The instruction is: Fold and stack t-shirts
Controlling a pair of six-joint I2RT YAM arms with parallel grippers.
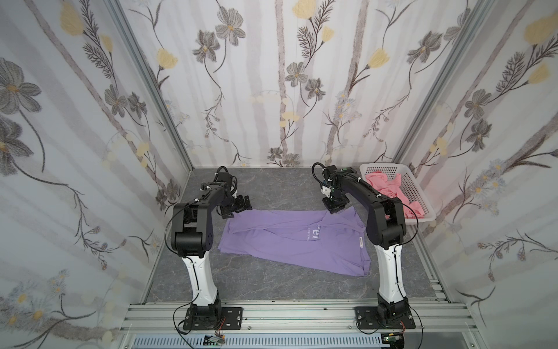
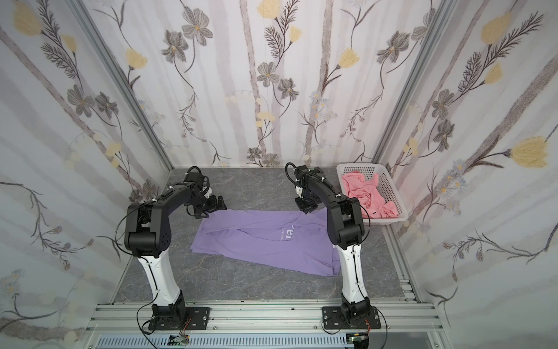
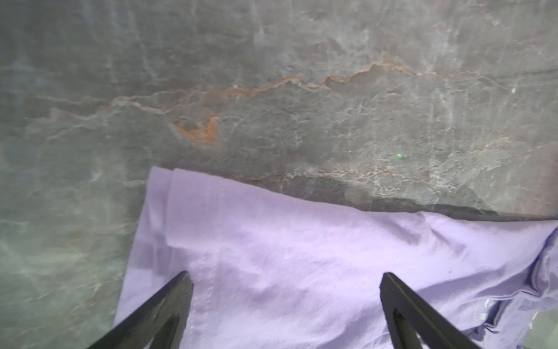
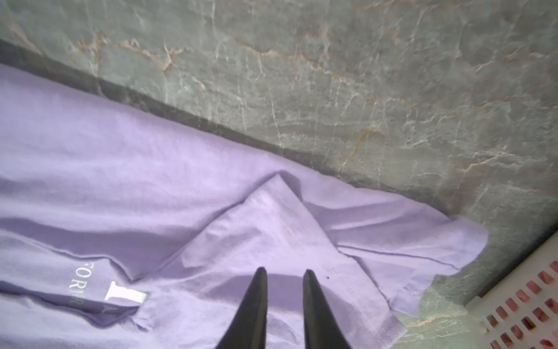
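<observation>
A purple t-shirt (image 1: 279, 244) lies spread lengthwise on the grey table, its upper edge folded over and white lettering showing near the right part. Over the shirt's upper left corner, my left gripper stands open, its fingers wide apart and no fabric pinched between them. My right gripper is over the folded flap near the collar end; a narrow gap parts its fingertips and no cloth shows gripped there. In the right wrist view, a sleeve-like flap (image 4: 407, 232) of the shirt sticks out to the right.
A white perforated basket (image 1: 417, 192) with pink cloth (image 1: 395, 192) in it stands at the back right, close to the right arm. Bare grey table (image 1: 273, 186) lies behind the shirt, with more free room in front of it.
</observation>
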